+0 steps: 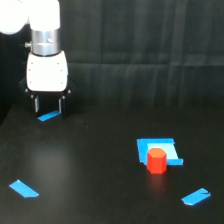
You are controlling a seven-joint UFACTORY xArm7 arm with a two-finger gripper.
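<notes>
My gripper [48,104] points down over the dark table at the far left, its two fingers apart and nothing visible between them. A small red block [157,161] stands at the right of the table. It overlaps the near edge of a white square bordered in blue [168,149]; whether it rests on the square or just in front of it, I cannot tell. Wide space lies between gripper and block.
Blue tape strips lie on the table [90,160]: one below the gripper [49,116], one at the front left [24,189], one at the front right [196,197]. A black curtain [140,60] hangs behind. The middle of the table is clear.
</notes>
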